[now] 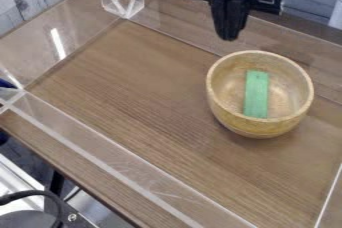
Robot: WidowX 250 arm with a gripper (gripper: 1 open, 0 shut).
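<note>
A wooden bowl (pixel 225 112) sits on the right part of the wooden table, holding a green rectangular block (pixel 257 92). My dark gripper (pixel 230 30) is raised behind the bowl near the top of the camera view, clear of it; it looks shut, with nothing visible between its fingers.
Clear plastic walls edge the table at the left and back, with a clear angular piece (pixel 122 2) at the back left. The middle and front of the table are free. Dark cables show at the bottom left.
</note>
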